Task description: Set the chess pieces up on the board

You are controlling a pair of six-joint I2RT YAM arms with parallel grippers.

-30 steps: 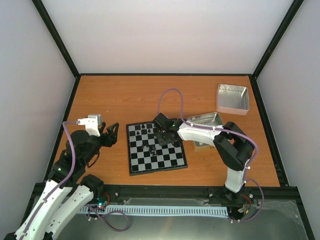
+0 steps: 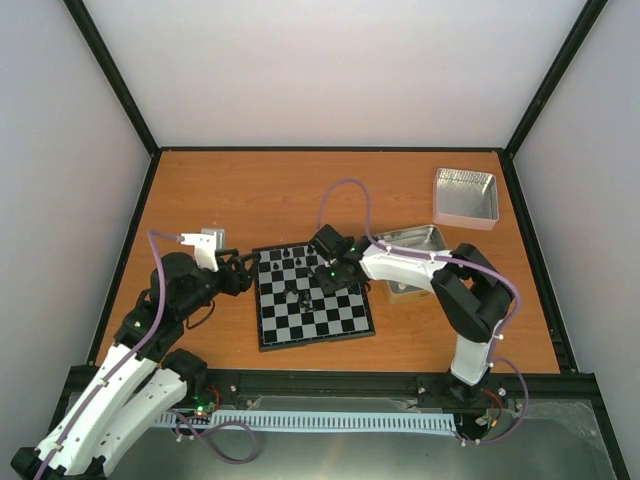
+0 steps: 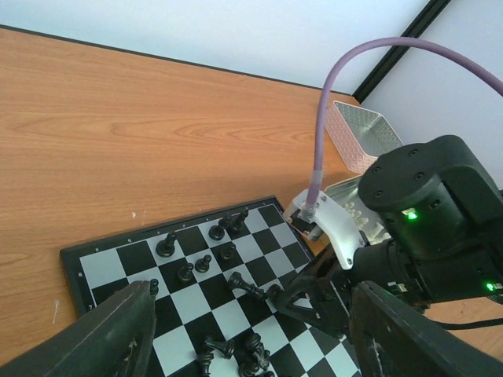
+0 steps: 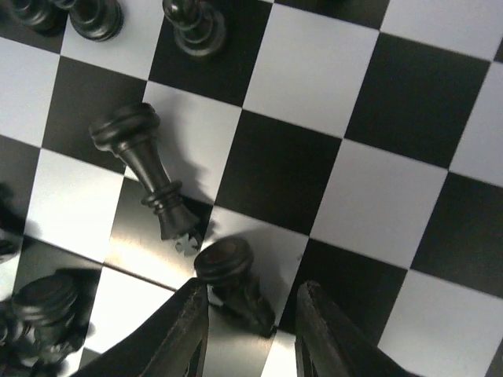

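Note:
The chessboard [image 2: 294,325] holds several upright black pieces along its back rows and several lying ones, including pieces [image 4: 145,161] in the right wrist view. My right gripper is open low over the board, its fingers either side of a lying piece's near end, not visibly closed on it. My left gripper is open at the board's left side, above it, with empty space between its fingers; its wrist view shows the right gripper body [image 3: 416,236] over the board's right part.
A metal container [image 2: 410,238] with light-coloured contents sits right of the board, partly under the right arm. An empty pink-sided tray [image 2: 465,195] stands at the back right. The wooden table is clear behind and in front of the board.
My left arm has moved right toward the board. My right arm shifted slightly right over the board.

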